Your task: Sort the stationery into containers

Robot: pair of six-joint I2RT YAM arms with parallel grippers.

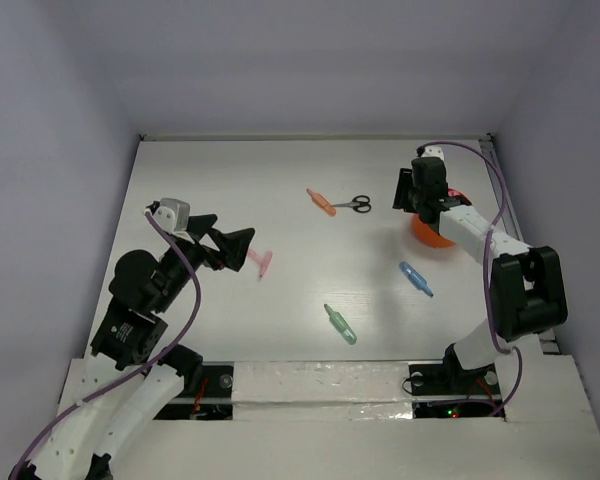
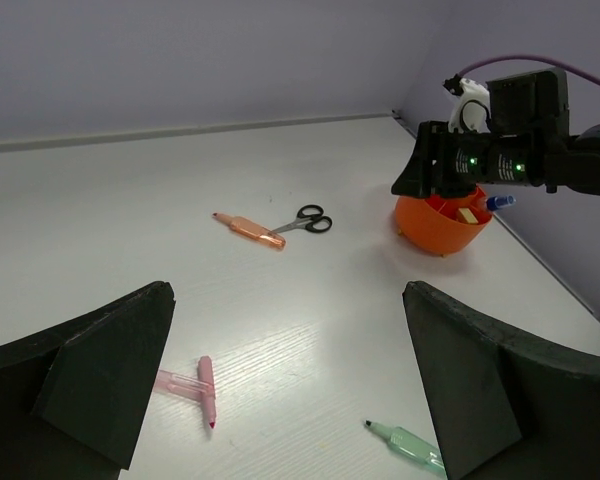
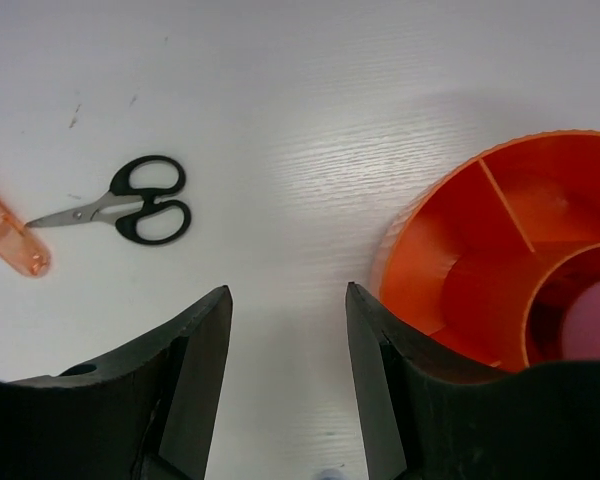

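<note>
The orange divided container [image 1: 430, 235] stands at the right, holding some items, including a blue-capped one [image 2: 500, 202]. My right gripper hangs just over its left rim, fingers apart and empty. Scissors [image 3: 152, 210] and an orange marker [image 1: 320, 201] lie left of the container. A blue marker [image 1: 416, 279] lies in front of it, a green marker [image 1: 340, 324] at front centre, and crossed pink pieces [image 2: 207, 390] on the left. My left gripper stands open and empty above the left side of the table.
Walls surround the white table [image 1: 210, 170] at back and sides. The back left and the middle are clear.
</note>
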